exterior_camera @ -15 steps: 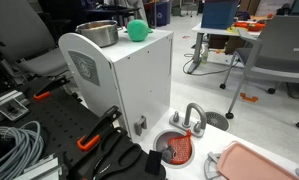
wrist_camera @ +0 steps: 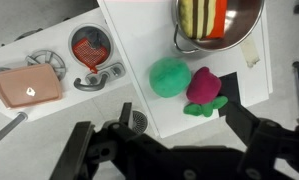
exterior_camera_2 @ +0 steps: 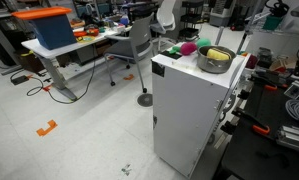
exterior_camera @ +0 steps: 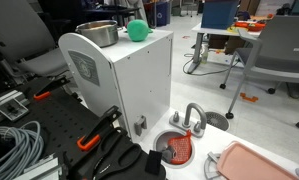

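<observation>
My gripper is open in the wrist view, its dark fingers far apart, with nothing between them. Beyond it, on top of the white cabinet (exterior_camera: 144,80), lie a round green object (wrist_camera: 170,77) and a magenta toy (wrist_camera: 203,86) with green leaf-like parts. A metal pot (exterior_camera: 98,34) stands on the same top; inside it are a yellow, brown-striped piece (wrist_camera: 199,17) and something orange-red. The green object (exterior_camera: 138,30) sits beside the pot. In exterior view 2 the magenta toy (exterior_camera_2: 188,48) shows to the left of the pot (exterior_camera_2: 215,63). I cannot make out the gripper clearly in either exterior view.
A small sink (exterior_camera: 176,147) with a red utensil and a tap lies low beside the cabinet, near a pinkish tray (exterior_camera: 251,163). Coiled cable (exterior_camera: 17,148) and black parts crowd the dark table. Open floor (exterior_camera_2: 79,120) lies on the cabinet's other side.
</observation>
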